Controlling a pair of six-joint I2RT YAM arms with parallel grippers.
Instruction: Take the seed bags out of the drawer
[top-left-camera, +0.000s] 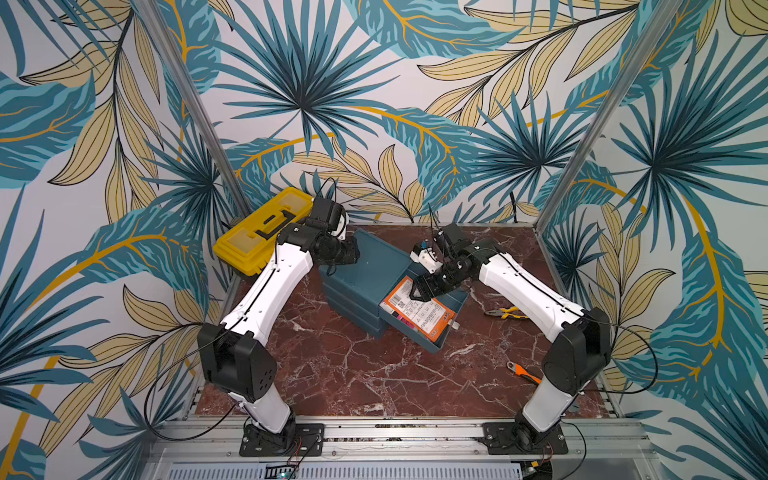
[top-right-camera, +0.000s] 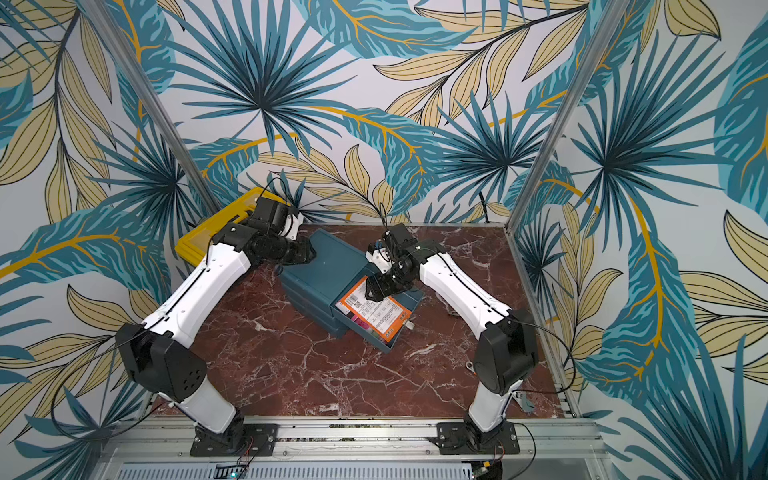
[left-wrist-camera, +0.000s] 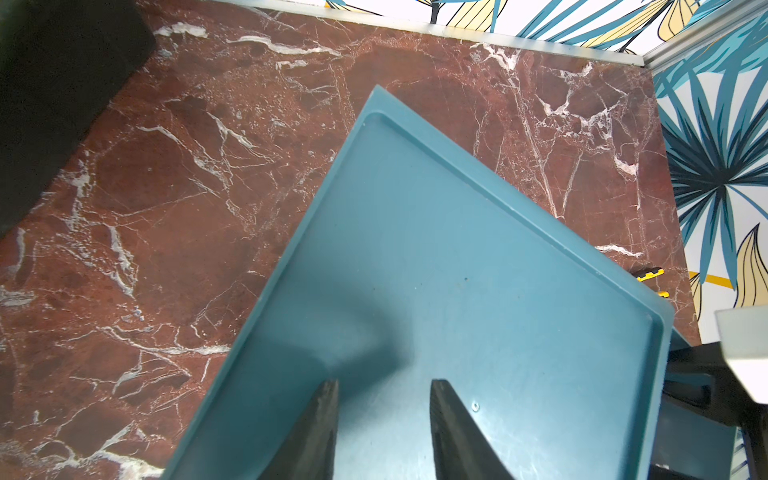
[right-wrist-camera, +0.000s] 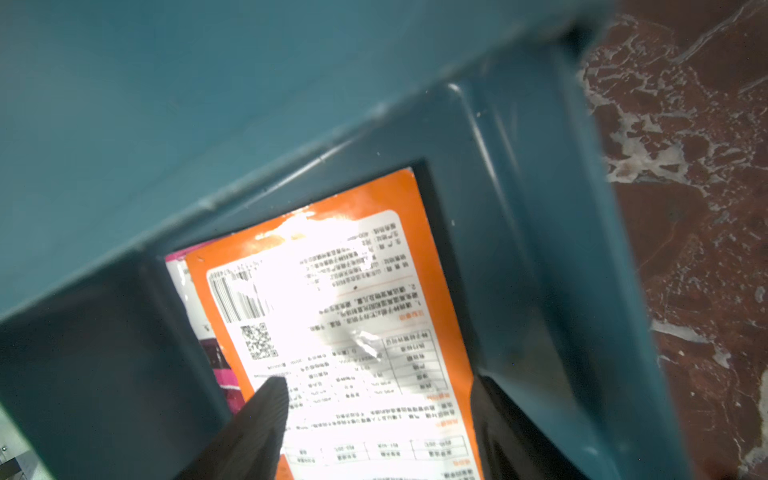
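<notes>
A teal drawer unit (top-left-camera: 352, 280) sits mid-table, its drawer (top-right-camera: 380, 340) pulled out toward the front right. Inside lie seed bags: an orange-bordered one (right-wrist-camera: 344, 320) on top, a pink-edged one (right-wrist-camera: 188, 296) showing beneath. My left gripper hangs over the unit's plain top, fingers apart, with nothing visible between them. My right gripper is over the drawer, open, its fingertips on either side of the top bag's printed face; whether they touch it I cannot tell.
A yellow toolbox (top-left-camera: 252, 240) stands at the back left. Pliers (top-left-camera: 504, 313) and an orange-handled tool (top-left-camera: 520, 370) lie on the right of the table. The front of the marble table is mostly clear.
</notes>
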